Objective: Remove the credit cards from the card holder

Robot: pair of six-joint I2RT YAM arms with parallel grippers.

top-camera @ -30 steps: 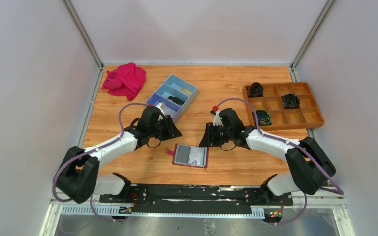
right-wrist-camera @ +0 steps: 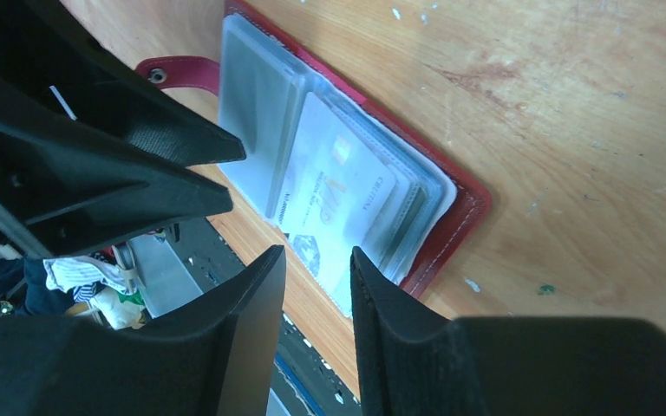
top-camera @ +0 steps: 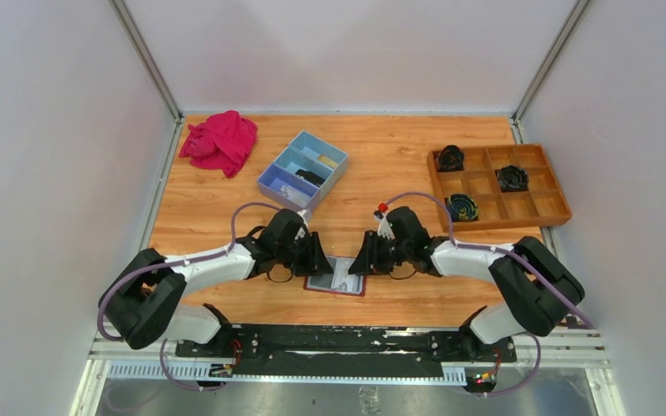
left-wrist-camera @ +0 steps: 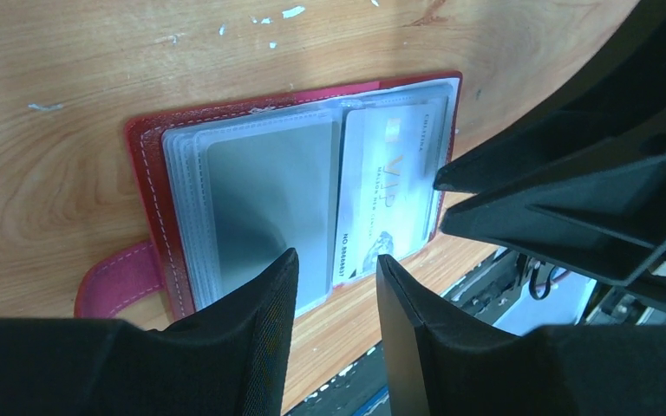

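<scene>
The card holder [top-camera: 319, 282] lies opened flat on the table, with a red cover and clear sleeves. A white card printed "VIP" sits in its right-hand sleeve; in the right wrist view this card [right-wrist-camera: 334, 186] shows more layers behind it. The left-hand sleeve [left-wrist-camera: 269, 195] looks bare. My left gripper is open above the holder's left half, its fingers empty. Over the right half is my right gripper, its fingers [right-wrist-camera: 256, 303] apart near the card's lower edge with nothing gripped between them. In the top view both grippers partly cover the holder.
Behind the arms stands a blue divided box [top-camera: 303, 166] with small items inside. A pink cloth [top-camera: 221, 143] lies at the back left, a wooden compartment tray [top-camera: 533, 192] with coiled cables at the right. Between box and tray the table is clear.
The left gripper has come forward and right, from near the blue box to over the holder. The right gripper has shifted slightly forward. In the top view, the holder stays in place.
</scene>
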